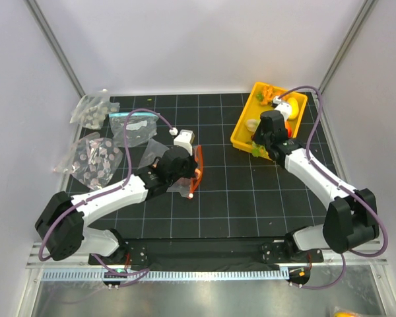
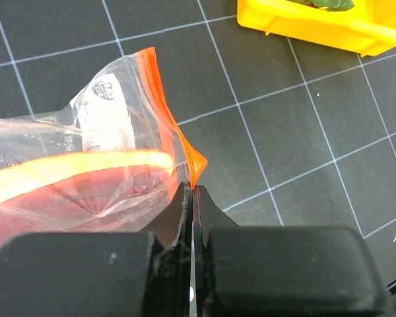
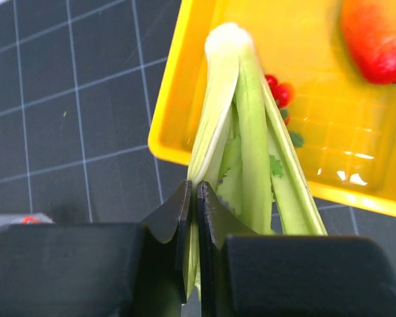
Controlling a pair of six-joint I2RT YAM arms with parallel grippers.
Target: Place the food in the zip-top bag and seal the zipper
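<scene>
A clear zip bag with an orange zipper edge [image 2: 160, 99] lies at mid-table, with a reddish item and a white printed label showing inside it. My left gripper is shut at the corner of that orange edge, its tips touching it. Over the front rim of the yellow bin [image 1: 239, 137], a pale green celery bunch [image 3: 254, 139] hangs slantwise, its white base over the bin. My right gripper is shut on one of the celery's outer stalks. The celery's lower ends are partly hidden behind the right gripper.
Inside the bin are a red-orange mango [image 3: 376, 43], small tomatoes [image 3: 282, 94] and a yellow item [image 1: 293, 107]. Three filled or flat clear bags, including one nearest the front [image 1: 96, 160], lie at the left. Dark table between bag and bin is clear.
</scene>
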